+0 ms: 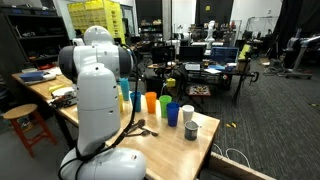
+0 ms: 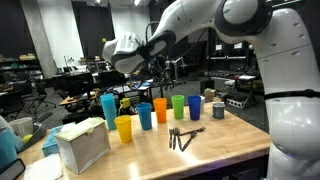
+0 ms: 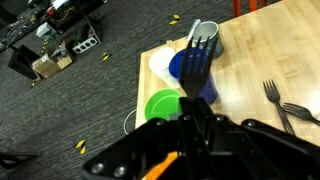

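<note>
My gripper is shut on a dark fork [image 3: 199, 62], whose tines point away from the fingers in the wrist view. It is raised above the table, and in that view the fork overlaps a blue cup [image 3: 187, 66]. A green cup [image 3: 162, 104] appears beside the fork, and an orange cup [image 3: 160, 168] is partly hidden by the gripper. Beyond them are a white cup [image 3: 161, 62] and a metal cup [image 3: 211, 36]. More cutlery [image 2: 182, 139] lies on the table. The fork's handle end is hidden between the fingers.
A yellow cup [image 2: 124, 128] and a light-blue cup [image 2: 145, 118] extend the row of cups. A white box [image 2: 84, 146] stands at the left of exterior view 2. The wooden table [image 1: 180, 155] with cutlery on it lies under the cups.
</note>
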